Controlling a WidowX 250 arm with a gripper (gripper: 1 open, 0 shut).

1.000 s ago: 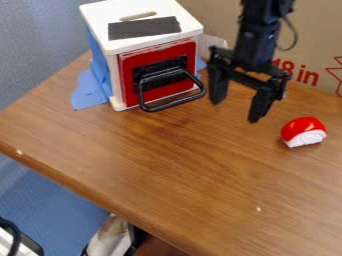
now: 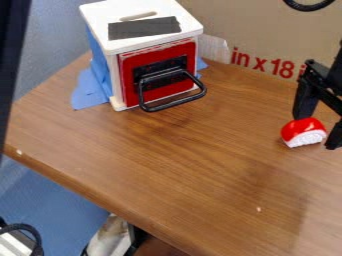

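Note:
A red and white object (image 2: 303,130) lies on the right side of the wooden table. My black gripper (image 2: 319,105) is at the right edge, just above and around it, partly out of frame; its fingers point down either side, apparently apart, with no clear grasp visible. A white box (image 2: 144,24) with a red front and black handle stands at the back left on a blue cloth.
The wooden table (image 2: 147,180) is clear in the middle and front. A cardboard panel (image 2: 267,40) stands at the back. The table's left edge drops to a blue floor.
My gripper has moved right, from just right of the white box to beside and over the red and white object, and lower.

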